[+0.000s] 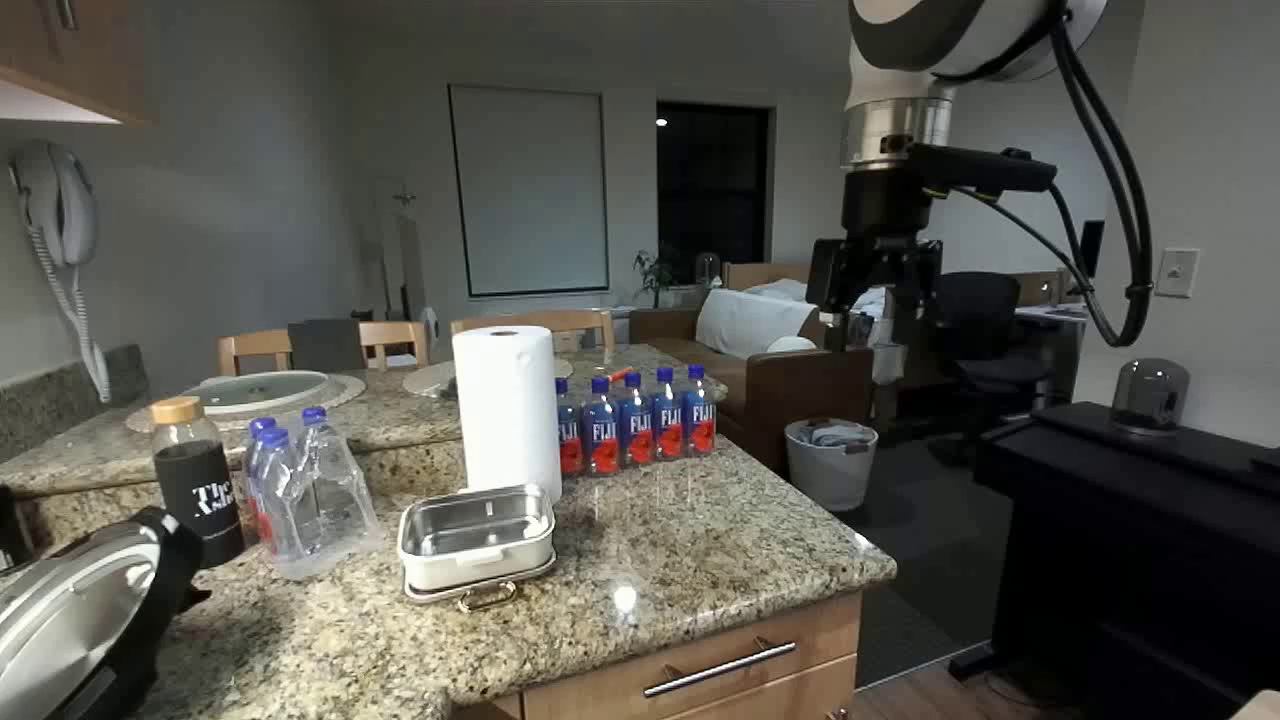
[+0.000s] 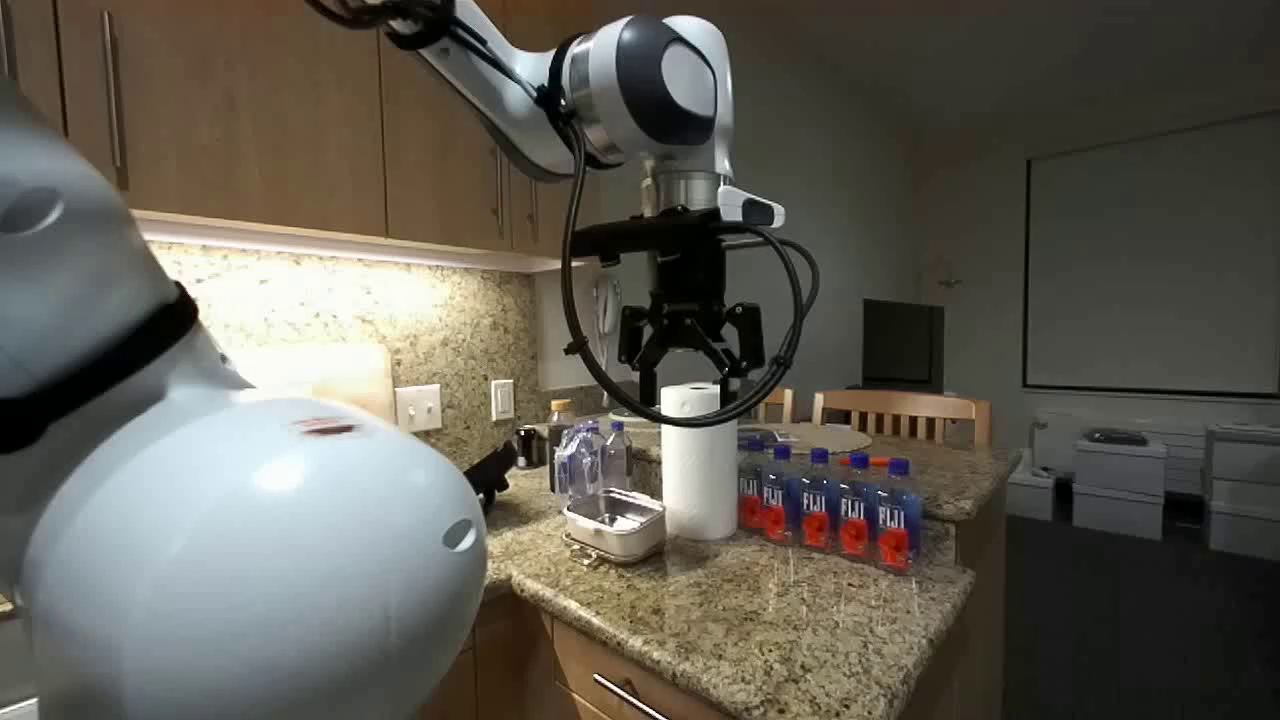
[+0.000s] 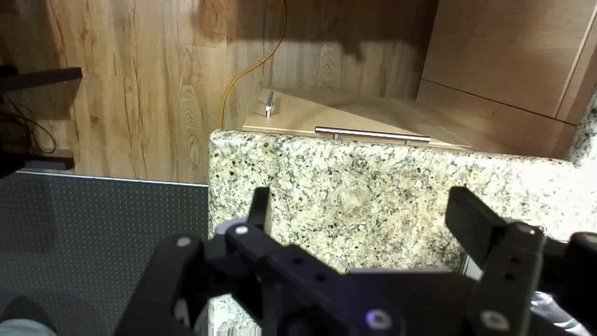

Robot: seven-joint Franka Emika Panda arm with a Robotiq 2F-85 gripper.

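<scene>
My gripper stands open, its two fingers wide apart with only bare granite visible below the gap. In the second exterior view the gripper (image 2: 687, 396) hangs pointing down, high over the counter, touching nothing. A metal lunch box (image 1: 477, 540) with pale sides sits on the granite counter (image 1: 720, 540), seemingly on top of its clasped lid. Behind it a white paper towel roll (image 1: 506, 414) stands upright. To the roll's right several Fiji water bottles (image 1: 636, 420) with blue caps form a row. In the wrist view my gripper hides most of the lunch box.
Clear plastic bottles (image 1: 300, 492) and a dark bottle with a wooden cap (image 1: 196, 480) stand at the counter's left. A black-rimmed appliance (image 1: 96, 612) occupies the near left corner. The counter's front right is bare. A raised ledge (image 1: 396, 468) runs behind.
</scene>
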